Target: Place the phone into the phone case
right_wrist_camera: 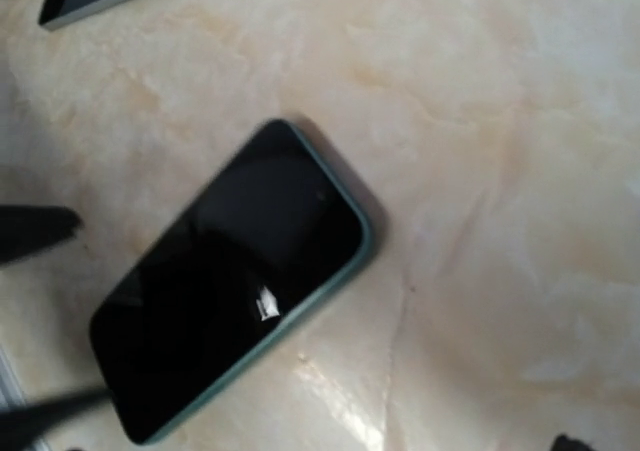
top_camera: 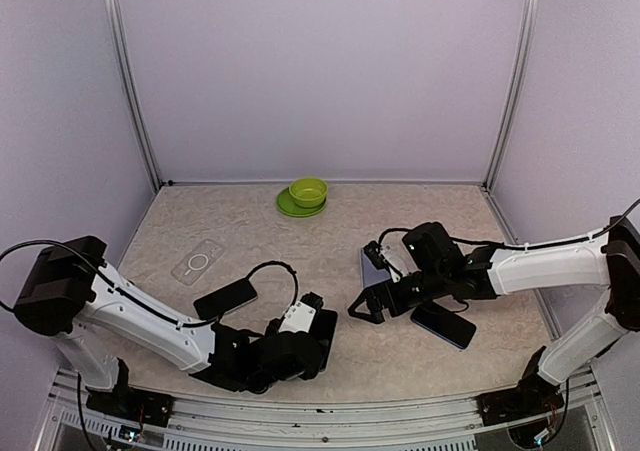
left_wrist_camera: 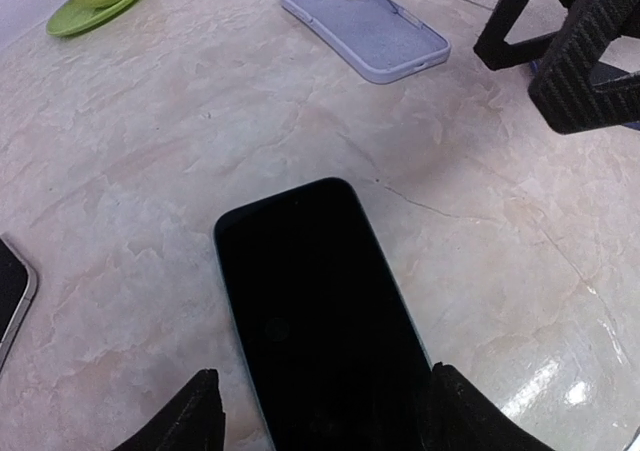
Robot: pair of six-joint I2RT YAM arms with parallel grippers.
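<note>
A black phone with a teal edge lies flat on the table in the left wrist view. My left gripper stands open around its near end: one finger is close against the right edge, and a gap shows at the left. The right wrist view shows this phone too, with the left gripper's dark fingers at its lower-left end. A lilac phone case lies beyond, empty, partly hidden by the right arm in the top view. My right gripper is open above the table near that case, holding nothing.
Another dark phone lies at the left, below a clear case with a ring. A third phone lies under the right arm. A green bowl on a plate stands at the back. The back table is mostly free.
</note>
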